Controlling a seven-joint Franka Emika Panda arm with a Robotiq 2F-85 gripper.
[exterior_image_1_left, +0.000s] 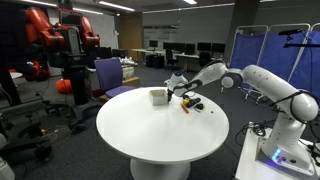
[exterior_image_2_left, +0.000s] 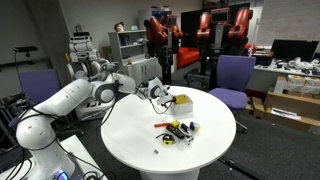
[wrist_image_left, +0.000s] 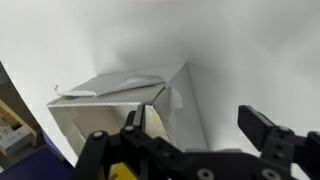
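A small open-topped cardboard box stands on the round white table, towards its far side. In the wrist view the box lies below and left of centre, its flap folded outward and one corner between the spread fingers. My gripper is open, with the left finger over the box's opening and the right finger over bare table. Something yellow shows in or behind the box, partly hidden by the left finger. From the second exterior side, the gripper is right beside the box.
Several small items lie on the table near the box, among them a red one, a black one and a yellow one. The near part of the table is bare. A purple chair stands behind its edge.
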